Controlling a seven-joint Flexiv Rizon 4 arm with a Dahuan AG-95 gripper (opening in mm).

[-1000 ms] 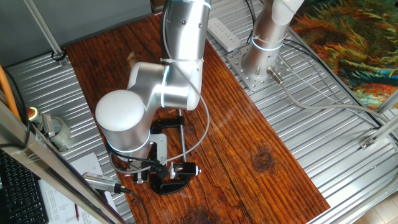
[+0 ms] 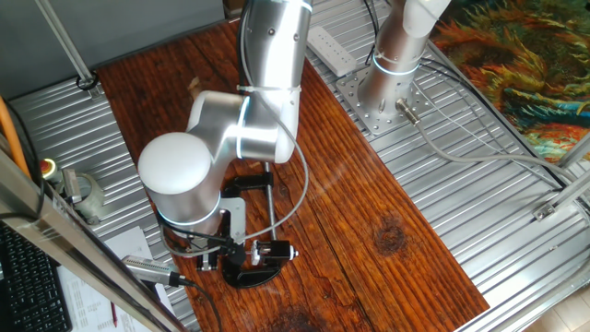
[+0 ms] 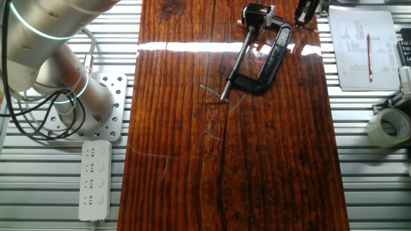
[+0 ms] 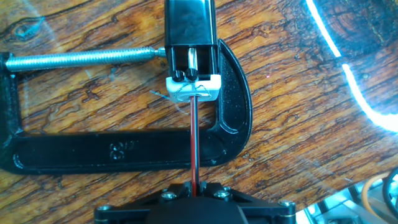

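My gripper is shut on a slim dark-red pencil [image 4: 194,140] at the bottom of the wrist view. The pencil points straight away from the fingers to the white front [image 4: 202,94] of a black block-shaped device [image 4: 189,31], perhaps a sharpener. Its far end meets that white part; how deep it goes in is hidden. A black C-clamp [image 4: 118,149] lies around the device, its threaded screw [image 4: 87,59] reaching the device's side. In exterior view 2, the clamp [image 3: 276,61] and device [image 3: 257,14] sit near the top edge.
Most of the wooden board [image 3: 192,160] is bare. Beside it lie papers [image 3: 359,38] with another red pencil [image 3: 369,58], and a tape roll [image 3: 389,126]. A white power strip [image 3: 95,179] and my arm's base [image 2: 378,97] stand on the other side.
My arm's wrist has shifted very slightly to the left in exterior view 1. The clamp and the black device have stayed where they were.
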